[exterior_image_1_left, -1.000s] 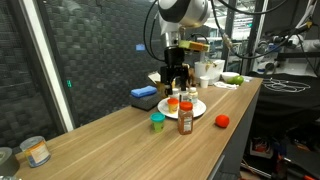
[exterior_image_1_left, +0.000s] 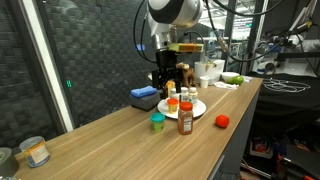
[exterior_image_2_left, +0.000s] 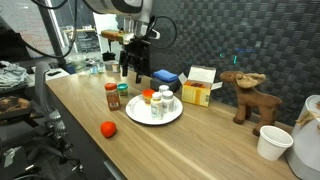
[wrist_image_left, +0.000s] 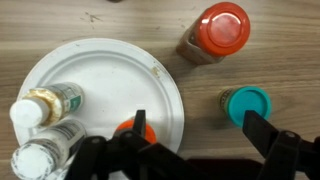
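My gripper (exterior_image_1_left: 173, 80) hangs above the table near the plate, its fingers wide apart with nothing between them; in the wrist view the gripper spans the plate's edge. A round white plate (wrist_image_left: 100, 58) bears white-capped bottles (wrist_image_left: 38, 108) and a small orange-red item (wrist_image_left: 147, 131), which lies beside the left finger and is partly hidden by it. Right of the plate stands a jar with a teal-green lid (wrist_image_left: 246, 102), near the right fingertip. The red-lidded jar (wrist_image_left: 221, 29) stands farther off, beside the plate. Both jars are upright and apart from the gripper.
A red tomato (exterior_image_2_left: 108, 129) lies near the table's front edge. Behind the plate are a blue cloth (exterior_image_2_left: 165, 75), an open yellow box (exterior_image_2_left: 198, 87), a brown moose toy (exterior_image_2_left: 253, 101) and a white cup (exterior_image_2_left: 271, 143). Bare wood (exterior_image_1_left: 100, 149) stretches along the table's near-left part.
In exterior view 1 my gripper has shifted a little to the left over the last second. The jars, plate and tomato stay where they were.
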